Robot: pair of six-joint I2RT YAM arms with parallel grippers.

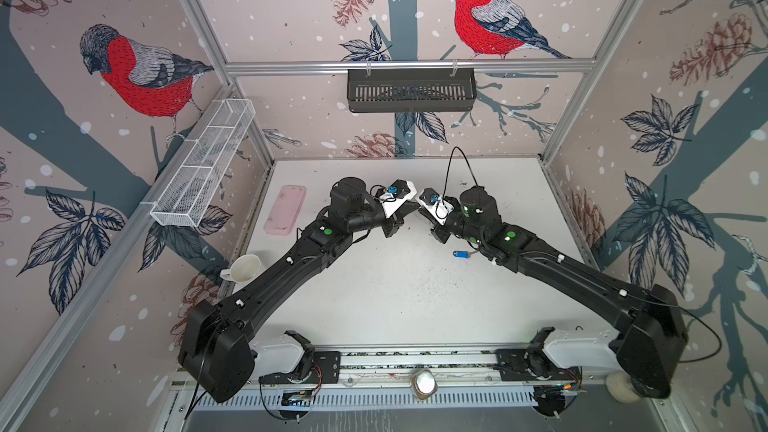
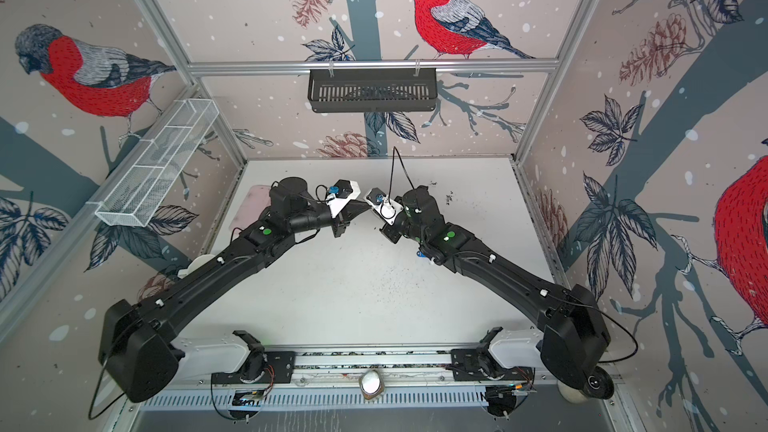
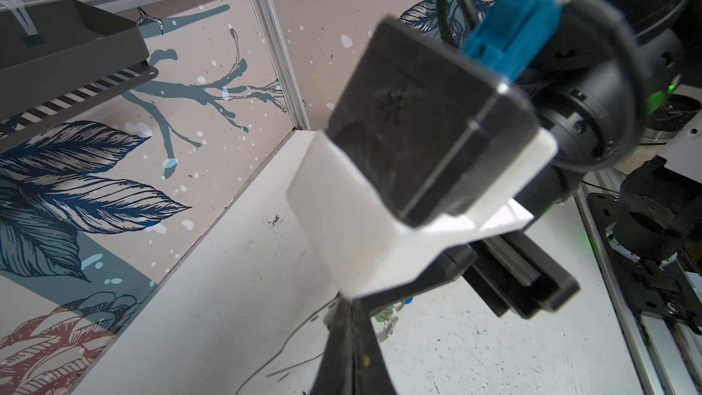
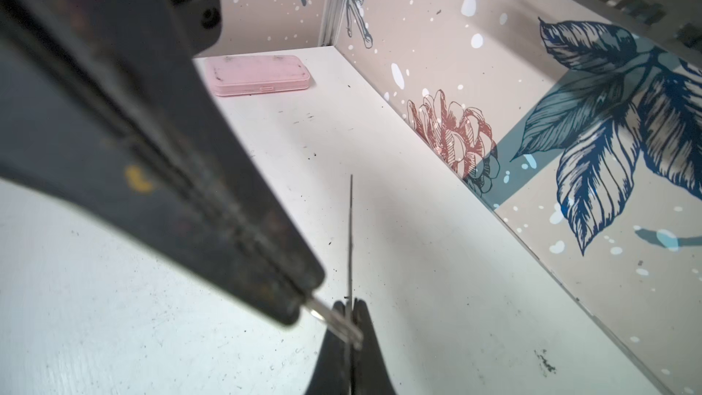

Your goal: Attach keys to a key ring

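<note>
My left gripper is shut in mid-air above the table. In the right wrist view its fingers (image 4: 241, 248) reach in from the upper left, and a thin metal piece (image 4: 332, 322), perhaps the key ring, sticks out of their tips. That piece meets the tips of my shut right gripper. A narrow upright sliver (image 4: 351, 237) rises there, seen edge-on; whether it is gripped I cannot tell. In the left wrist view a clear greenish item (image 3: 387, 318) shows just beyond the left tips. A key with a blue head (image 1: 461, 254) lies on the table.
A pink case (image 1: 285, 209) lies at the table's back left, and a white mug (image 1: 244, 269) stands at the left edge. Overhead at the back hangs a dark basket (image 1: 412, 91). The front of the table is clear.
</note>
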